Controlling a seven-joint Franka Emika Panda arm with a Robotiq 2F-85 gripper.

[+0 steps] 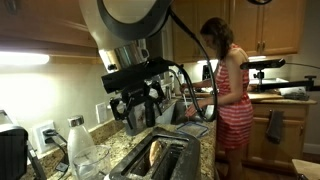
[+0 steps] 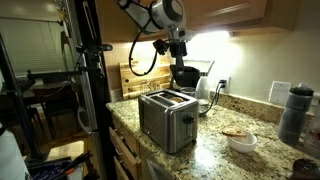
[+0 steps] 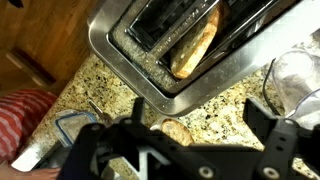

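Note:
A silver toaster (image 2: 168, 128) with dark slots stands on the granite counter. One slot holds a slice of bread (image 3: 196, 45), its upper part showing above the slot; in exterior view 1 the same slice (image 1: 155, 152) is a small tan strip. Above the toaster hangs my gripper (image 1: 138, 108), its black fingers apart and nothing between them. The wrist view has the gripper open, with the bread clear of its fingers. How deep the slice sits in the slot is hidden.
A white bowl (image 2: 243, 144) with a tan bread-like piece stands beside the toaster. A clear bottle (image 1: 80, 147) and a dark tumbler (image 2: 294, 115) are on the counter. Farther back, a woman in a red dress (image 1: 235, 105) stands at the counter.

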